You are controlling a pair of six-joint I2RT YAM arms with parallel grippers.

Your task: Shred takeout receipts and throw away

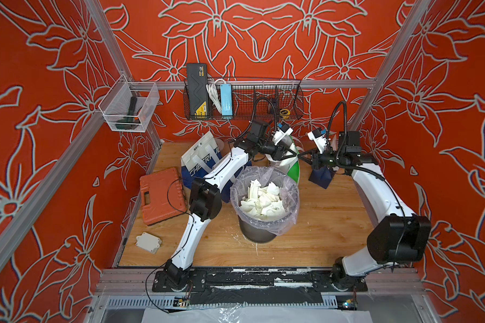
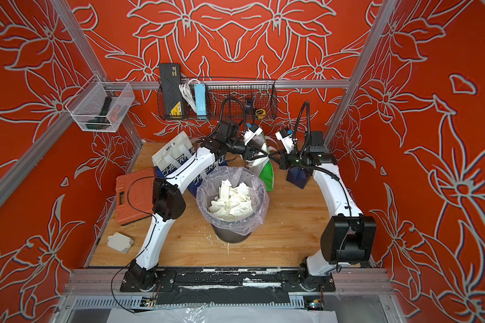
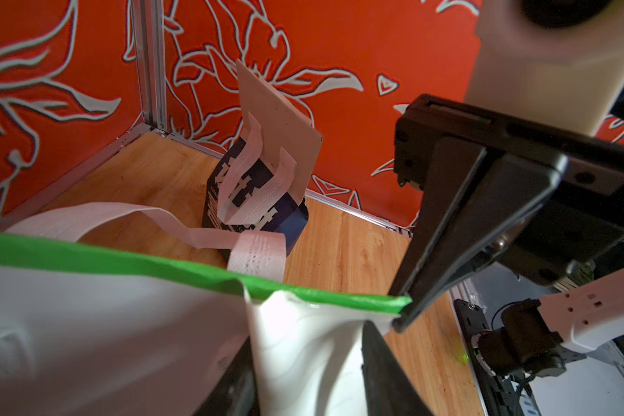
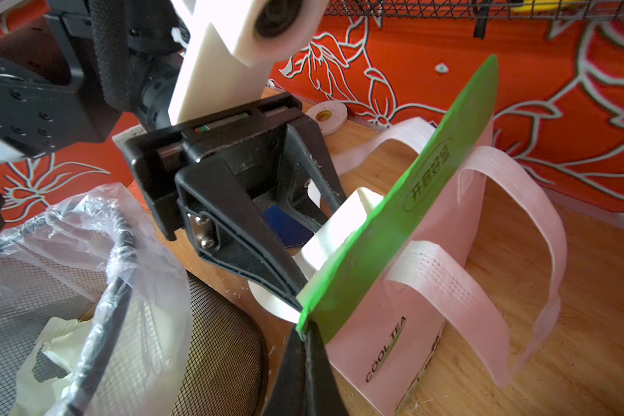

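Observation:
A takeout bag (image 2: 267, 175), green-topped with white-pink handles, stands behind the bin; its "COOL TEA" side (image 4: 388, 360) shows in the right wrist view. My right gripper is shut on the bag's green rim at one corner. Fingers apart, my left gripper has a white fold (image 4: 343, 228) between them by that rim. In the left wrist view the white material (image 3: 312, 353) crosses the gap below the green edge (image 3: 326, 296); I cannot tell if it is receipt or bag wall. White paper scraps (image 1: 263, 202) lie in the lined bin (image 1: 256, 232).
A blue-and-white bag (image 1: 199, 161) leans at the back left near an orange case (image 1: 163, 196) and a small beige box (image 1: 148, 242). A dark blue bag (image 1: 321, 176) stands behind the right gripper. The table's front right is clear.

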